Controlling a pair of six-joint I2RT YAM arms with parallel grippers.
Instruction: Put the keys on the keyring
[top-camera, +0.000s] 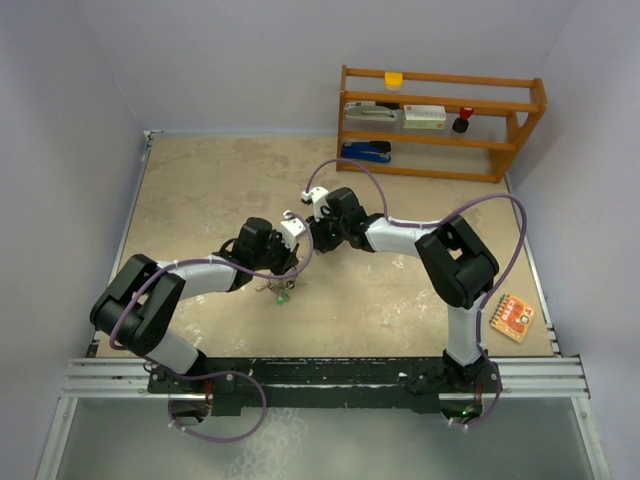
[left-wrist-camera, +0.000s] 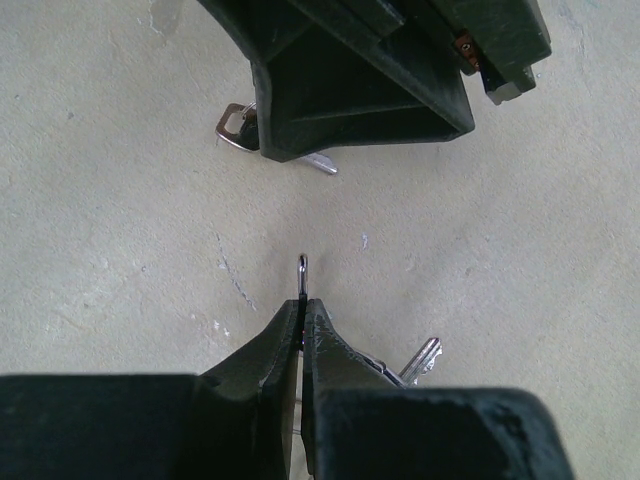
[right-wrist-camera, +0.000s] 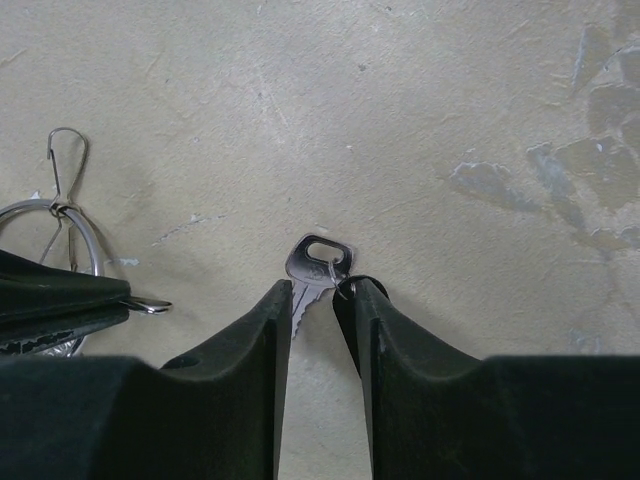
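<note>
In the left wrist view my left gripper is shut, a thin metal loop (left-wrist-camera: 303, 270) poking up from between its fingertips. A silver ring (right-wrist-camera: 97, 245) with wire pieces lies beside that gripper in the right wrist view. My right gripper stands part open above the table. Between and just beyond its fingers are a silver key (right-wrist-camera: 305, 268) with a holed head and a black tag joined to it by a small ring. In the left wrist view a right finger (left-wrist-camera: 365, 115) partly hides them.
Below the left gripper, a green tag (top-camera: 281, 300) lies among metal pieces. A wooden rack (top-camera: 430, 140) stands at the back right, and an orange notebook (top-camera: 513, 317) at the right edge. Both grippers are close together mid-table; the table behind them is clear.
</note>
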